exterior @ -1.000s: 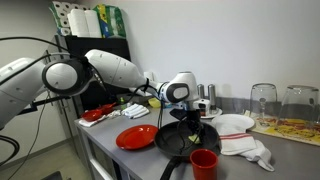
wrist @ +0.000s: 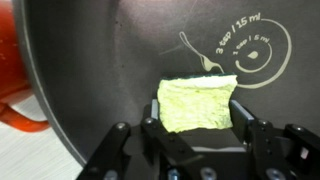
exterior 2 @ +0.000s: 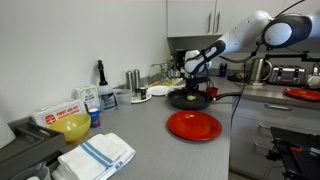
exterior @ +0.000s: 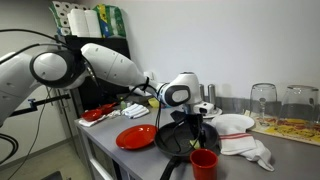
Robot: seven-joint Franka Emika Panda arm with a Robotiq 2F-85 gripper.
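Note:
A yellow-green sponge sits between the two fingertips of my gripper, which is shut on it. Below it spreads the dark inside of a black pan, printed with pale spoon and measure marks. In exterior view 1 the arm reaches down into this pan, and only a small bit of the sponge shows there. Exterior view 2 has the pan at the counter's far end. Whether the sponge presses on the pan's bottom I cannot tell.
Close to the pan's rim stands a red mug, its handle toward the pan in the wrist view. A red plate lies left of the pan; a white plate and white cloth are to the right. Glass jars stand behind.
Within the pan, my gripper has shifted slightly toward the red mug and the near side. The pan, mug and plates look unmoved.

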